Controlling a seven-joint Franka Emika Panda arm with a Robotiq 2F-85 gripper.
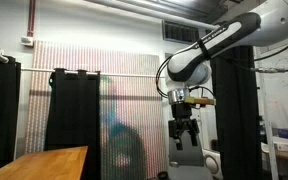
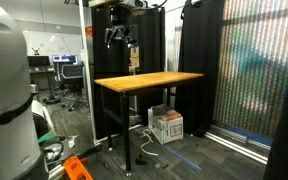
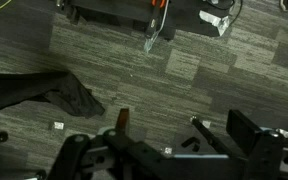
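My gripper (image 1: 185,138) hangs pointing downward in exterior view 1, well to the right of the wooden table and above its top. In exterior view 2 the gripper (image 2: 117,40) shows high over the table's far left end. Seen from the wrist, the fingers stand wide apart and nothing lies between the fingers. Below them is grey carpet-tile floor (image 3: 169,100) with dark cloth, cables and small scattered items on it. The tabletop (image 2: 149,79) looks bare.
A white cardboard box (image 2: 165,127) stands on the floor under the table. An orange object (image 2: 77,168) lies near the front left. Dark cloth (image 3: 69,95) reaches over the floor in the wrist view. Black curtains (image 1: 74,115) hang behind the table.
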